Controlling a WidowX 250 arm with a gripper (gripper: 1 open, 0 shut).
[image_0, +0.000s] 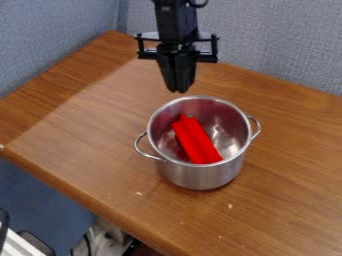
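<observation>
A steel pot (198, 174) with two side handles stands on the wooden table (80, 130), right of centre. A red elongated object (195, 140) lies inside it, tilted lengthwise from back to front. My black gripper (178, 72) hangs above and behind the pot, clear of it. Its fingertips are small and dark, so I cannot tell how far apart they are; nothing shows held below them.
The grey padded wall (281, 40) runs along the back and left. The table is bare left and right of the pot. Cables and a white item lie off the table at lower left.
</observation>
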